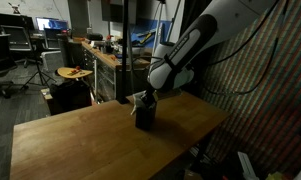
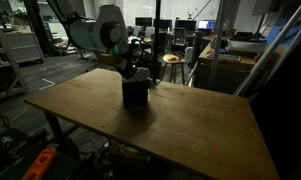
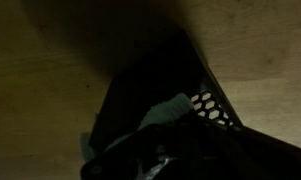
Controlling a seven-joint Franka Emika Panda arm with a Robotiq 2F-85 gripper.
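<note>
A black box-like holder (image 1: 145,119) stands upright on the wooden table, its perforated side (image 3: 212,105) showing in the wrist view. Pale, cloth-like material (image 3: 167,110) sits in its mouth, and a bit of it shows above the rim (image 2: 137,74). My gripper (image 1: 151,92) is low over the holder's opening, reaching down from the right in exterior view 1. It is shut; the dark wrist view hides whether any of the pale material lies between its fingers.
The wooden table (image 1: 80,141) is bare around the holder, with wide free room on one side. Behind it are a round stool (image 1: 74,73), cabinets and desks. A ribbed dark curtain (image 1: 265,80) hangs beyond the arm.
</note>
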